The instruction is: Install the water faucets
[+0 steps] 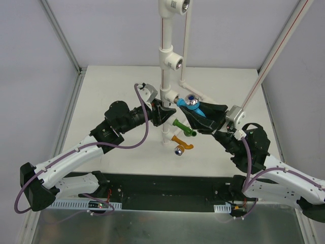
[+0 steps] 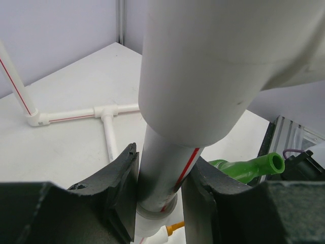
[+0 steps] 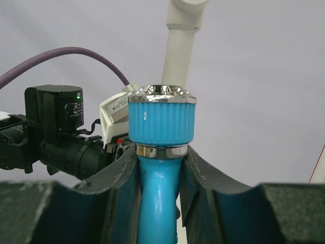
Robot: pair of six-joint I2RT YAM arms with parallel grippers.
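Observation:
My right gripper is shut on the blue faucet point(image 3: 161, 122), round its body below the ribbed, chrome-topped knob. In the top view, the metal end of the blue faucet point(image 1: 191, 101) meets a side outlet point(image 1: 171, 95) of the white upright pipe point(image 1: 166, 33); how deep it sits is hidden. My left gripper has its fingers close on either side of the pipe point(image 2: 170, 162), below a thicker joint; whether they press on it, I cannot tell. Lower down, a green faucet point(image 1: 183, 126) and an orange faucet point(image 1: 182, 143) sit at the pipe.
Higher outlets point(image 1: 174, 61) on the upright pipe are empty. Thin white pipes point(image 1: 193, 90) run behind it. Both arms stand close together round the pipe, while the white panel point(image 1: 111, 162) at the left is mostly clear.

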